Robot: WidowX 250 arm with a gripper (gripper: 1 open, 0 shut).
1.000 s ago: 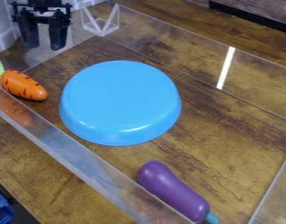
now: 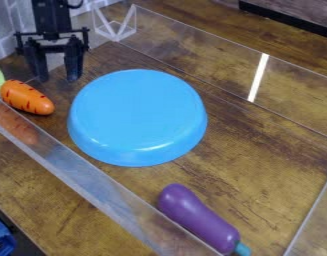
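Note:
My black gripper [image 2: 52,62] hangs at the top left above the wooden floor of a clear-walled tray, its two fingers apart with nothing visible between them. Just below it lies an orange toy carrot [image 2: 27,98] with green leaves. A large upturned blue plastic dish or lid [image 2: 136,116] takes the middle. A purple toy eggplant [image 2: 197,216] lies at the bottom right.
Clear plastic walls [image 2: 86,175] border the wooden tray area. The right side of the wooden floor [image 2: 259,140] is otherwise bare. Something blue sits outside the wall at the lower left corner, partly out of view.
My gripper has moved right and down, closer to the space above the carrot's upper side. The carrot, dish and eggplant have not moved.

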